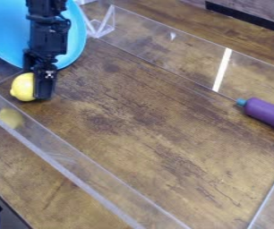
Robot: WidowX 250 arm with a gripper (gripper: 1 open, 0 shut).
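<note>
At the left of the camera view, my black gripper [39, 77] reaches down over a yellow lemon-like object [22, 88] lying on the wooden floor of a clear-walled enclosure. The gripper's lower end is right at the yellow object's side and partly covers it; whether the fingers touch it is hard to tell. Behind the gripper a large light blue round dish [4, 27] fills the upper left corner.
A purple eggplant-like object [268, 115] with a teal tip lies at the right. The middle of the wooden floor [146, 125] is bare. Clear walls [86, 183] run along the enclosure's edges.
</note>
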